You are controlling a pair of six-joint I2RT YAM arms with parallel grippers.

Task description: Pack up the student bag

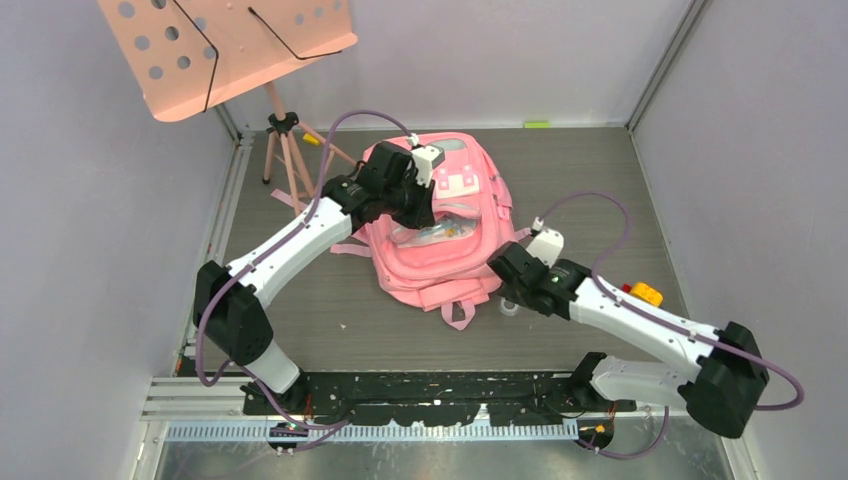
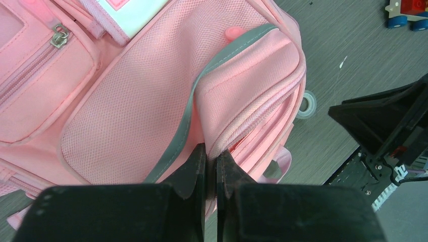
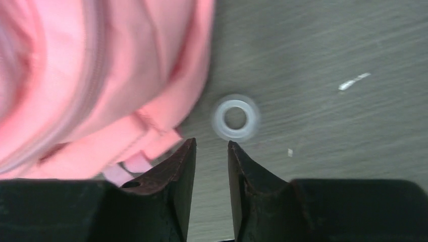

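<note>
The pink student bag (image 1: 420, 265) lies on the floor with its front compartment gaping; a clear packet (image 1: 447, 231) shows in the opening. My left gripper is shut on the pink fabric edge of that compartment, which runs between its fingers. A small whitish ring, like a tape roll (image 3: 220, 119), lies flat on the floor just beside the bag. Above and close to the ring is my right gripper, its fingers apart with nothing between them. In the top view the right arm partly covers the roll (image 1: 509, 310).
A yellow toy part (image 1: 647, 294) with some red sits at the right, partly behind the right arm; the left wrist view shows a red toy (image 2: 413, 7) with blue wheels. A pink music stand (image 1: 283, 125) rises at back left. Front floor is mostly clear.
</note>
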